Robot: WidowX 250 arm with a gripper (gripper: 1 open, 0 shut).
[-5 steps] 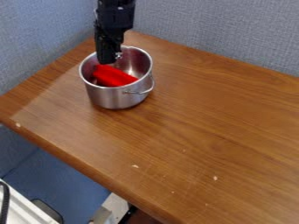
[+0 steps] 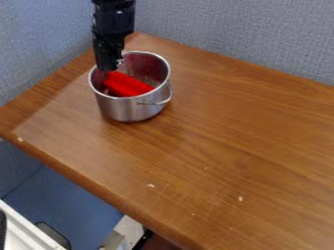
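A silver metal pot [image 2: 128, 105] with a wire handle stands at the left rear of the wooden table. Inside it lies a red elongated object [image 2: 129, 85]. My black gripper [image 2: 108, 63] reaches down from the top of the view to the pot's back-left, just above the red object. It looks shut, and I see nothing held in it; its tips are small and partly dark against the pot.
The wooden table [image 2: 235, 146] is bare to the right and front of the pot. Padded grey walls border it at the back and left. Off the table at lower left are a blue floor and a white object.
My gripper has shifted a little to the left, toward the pot's back-left side. The pot and red object look unchanged.
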